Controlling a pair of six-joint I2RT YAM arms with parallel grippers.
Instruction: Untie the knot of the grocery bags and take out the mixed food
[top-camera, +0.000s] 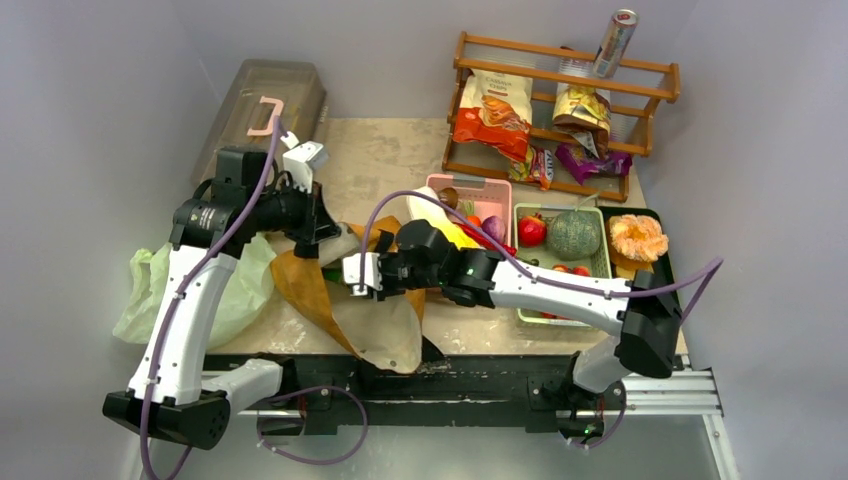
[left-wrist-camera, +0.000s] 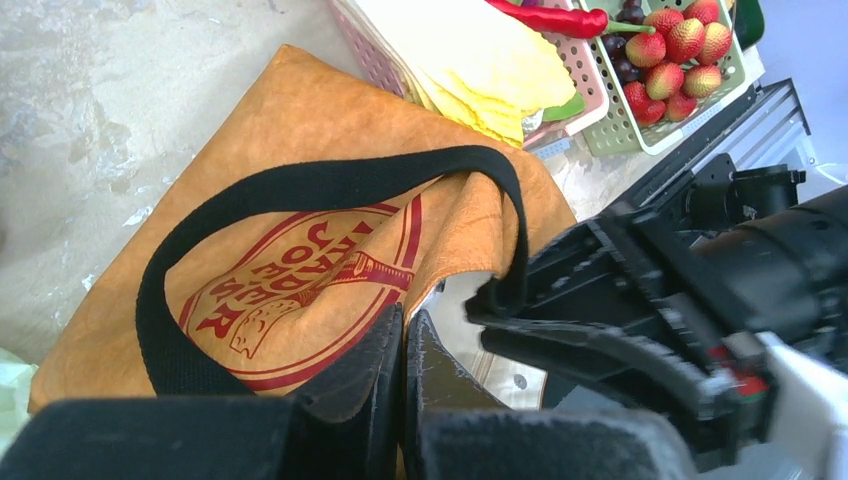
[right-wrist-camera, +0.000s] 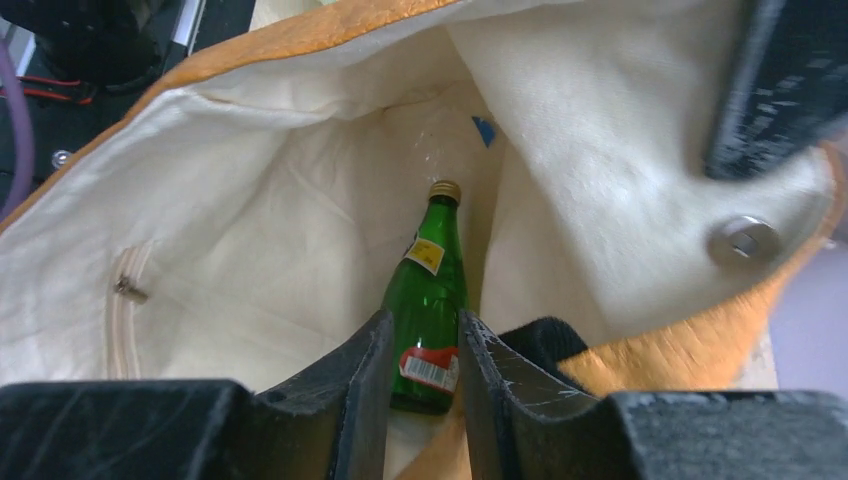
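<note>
An orange Trader Joe's bag (left-wrist-camera: 250, 130) with cream lining and a black strap (left-wrist-camera: 300, 183) lies mid-counter. My left gripper is shut at the bag's upper edge, holding its orange fabric up. In the right wrist view a green bottle (right-wrist-camera: 428, 290) lies inside the open bag. My right gripper is at the bag's mouth, part open, with the bottle beyond its fingertips. A pale green plastic bag (top-camera: 145, 295) lies at the left.
Pink (top-camera: 470, 185) and green (top-camera: 560, 320) produce baskets and a dark tray (top-camera: 665, 275) stand right. A snack rack (top-camera: 560, 75) and lidded box (top-camera: 240, 100) are behind. The back middle is clear.
</note>
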